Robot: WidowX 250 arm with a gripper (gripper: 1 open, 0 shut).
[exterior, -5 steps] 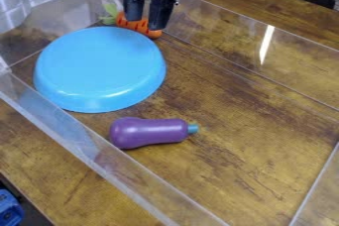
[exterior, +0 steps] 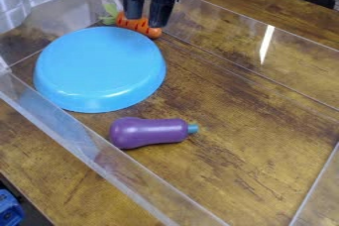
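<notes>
The black gripper (exterior: pixel 146 10) is at the top centre of the camera view, its two dark fingers apart and pointing down over an orange carrot (exterior: pixel 138 27) with green leaves. The carrot lies behind the blue plate (exterior: pixel 101 65). Whether anything is between the fingertips is unclear. A purple toy eggplant (exterior: pixel 150 131) with a teal stem lies in front of the plate.
Clear plastic walls border the wooden surface (exterior: pixel 239 141) along the left and right. A small blue object (exterior: pixel 8 210) is at the lower left edge. The middle and right of the surface are otherwise clear.
The gripper has risen very slightly, showing a little more of the carrot beneath it. The plate and eggplant have not moved.
</notes>
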